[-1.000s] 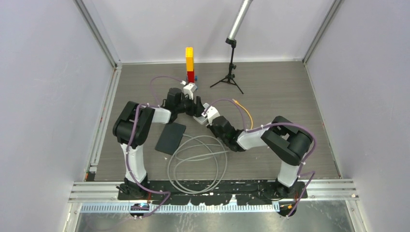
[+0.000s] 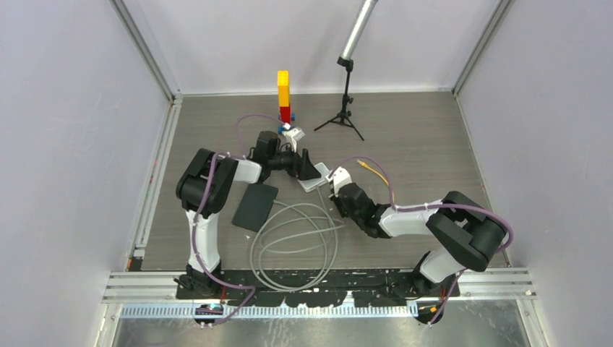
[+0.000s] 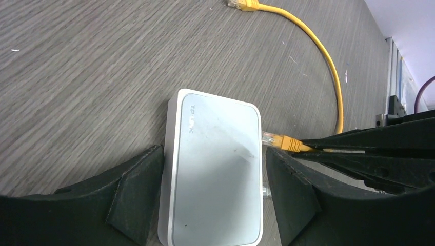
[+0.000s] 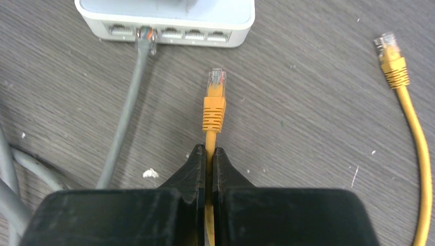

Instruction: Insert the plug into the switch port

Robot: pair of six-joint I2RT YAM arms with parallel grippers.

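A white switch [image 3: 215, 169] lies on the floor of the workspace between the fingers of my left gripper, which is part open around it. In the right wrist view, its port row [image 4: 195, 35] has a grey cable plug [image 4: 145, 42] in it. My right gripper is shut on a yellow cable, holding its plug [image 4: 215, 102] just short of the switch, apart from the ports. Another yellow plug [image 4: 391, 61] lies loose to the right.
Grey cable coils [image 2: 296, 283] lie at the front, beside a dark flat pad [image 2: 253, 210]. A stack of coloured blocks [image 2: 283, 90] and a tripod [image 2: 343, 116] stand at the back.
My right arm has moved to the right with the yellow cable. My left gripper has shifted slightly right, and the switch now shows more to the right.
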